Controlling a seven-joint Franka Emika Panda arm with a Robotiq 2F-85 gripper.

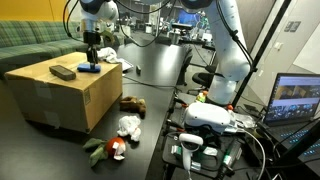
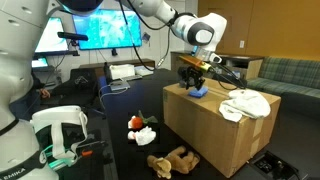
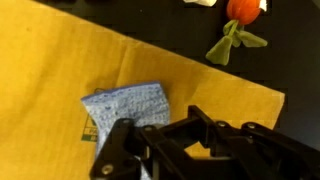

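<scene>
A blue folded cloth [image 1: 89,68] lies on top of the large cardboard box [image 1: 70,95]. It shows again as a blue bundle [image 2: 198,93] near the box's edge in exterior view 2. My gripper [image 1: 93,50] hangs just above it, apart from it. From the wrist, a pale, textured cloth [image 3: 140,100] lies flat on the box top, partly covered by the black gripper. The gripper looks shut, with nothing visible between its fingers.
A dark block [image 1: 62,73] and a white cloth [image 2: 246,104] share the box top. On the dark table below lie a red-and-green plush [image 1: 118,148], a white plush [image 1: 129,126] and a brown plush [image 2: 173,161]. The laptop [image 1: 292,108] is far right.
</scene>
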